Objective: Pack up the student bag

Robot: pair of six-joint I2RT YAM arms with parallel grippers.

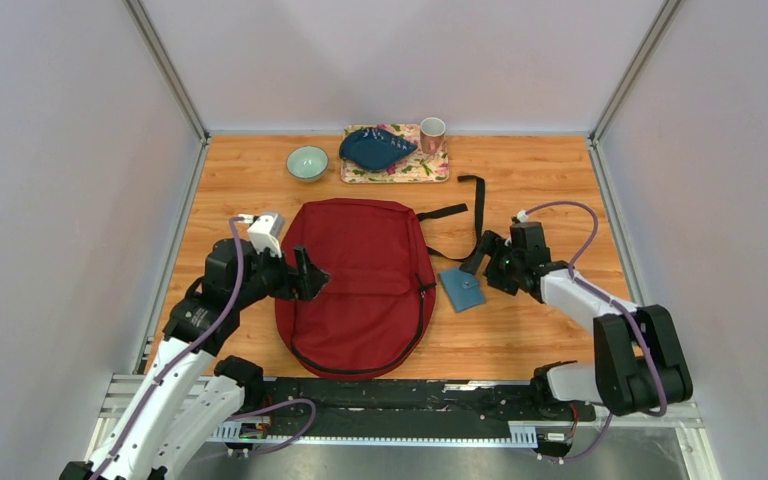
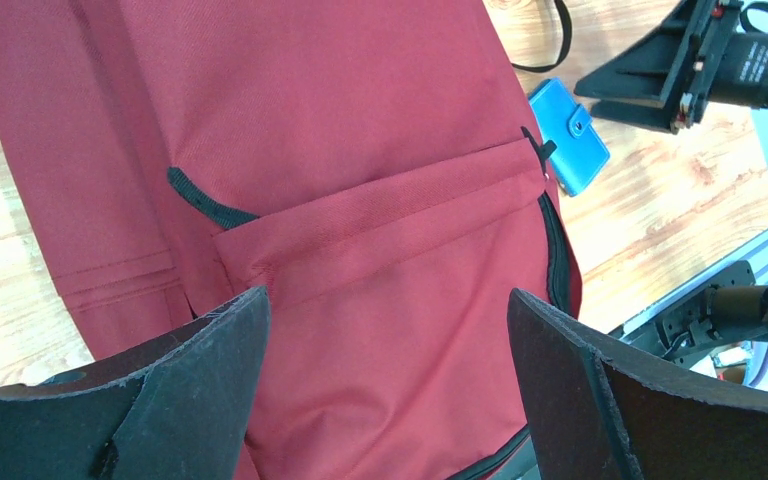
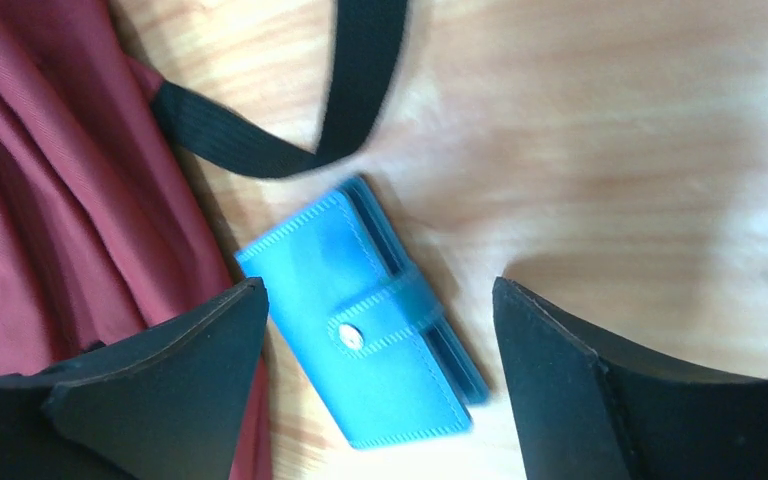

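Observation:
A dark red bag (image 1: 355,285) lies flat in the middle of the table, its front pocket (image 2: 390,290) showing in the left wrist view. My left gripper hovers open over the bag's left side, nothing between its fingers. Just right of the bag, apart from it in the top view, a blue notebook (image 3: 360,320) with a snap strap lies turned at a slant on the wood. Close to the notebook, at its upper right in the top view, is my right gripper (image 1: 482,262); its fingers (image 3: 175,385) are open and wide apart, with the notebook between and beyond them.
At the back, a floral tray (image 1: 400,174) carries a dark blue pouch-like item (image 1: 375,148) and a cup (image 1: 432,134). A green bowl (image 1: 307,163) stands left of it. Black straps (image 1: 479,215) trail from the bag's right side. The table's right side is mostly bare.

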